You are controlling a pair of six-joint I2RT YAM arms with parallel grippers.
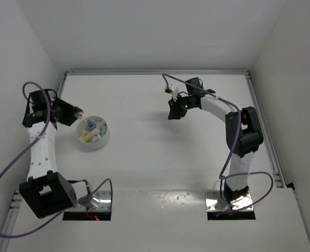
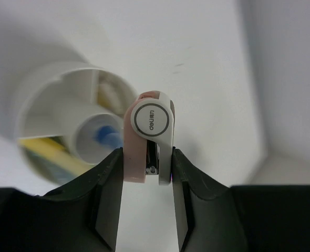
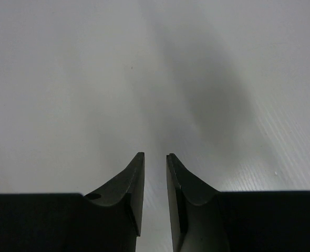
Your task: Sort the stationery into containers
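In the left wrist view a small pink and white stapler [image 2: 153,123] stands between the fingertips of my left gripper, which is shut on it. Seen from the top, that gripper [image 1: 73,115] is raised at the left edge of a round white container [image 1: 97,143]. This container [image 2: 54,71] has inner compartments holding a blue item [image 2: 109,136], a yellow item [image 2: 50,149] and other small things. My right gripper hangs over bare table with a narrow gap between its fingers and nothing in it.
The middle and right of the white table [image 1: 144,152] are clear of objects. Walls [image 1: 18,63] rise close to the left arm. A purple cable [image 1: 23,149] loops along that arm, and another [image 1: 235,142] along the right one.
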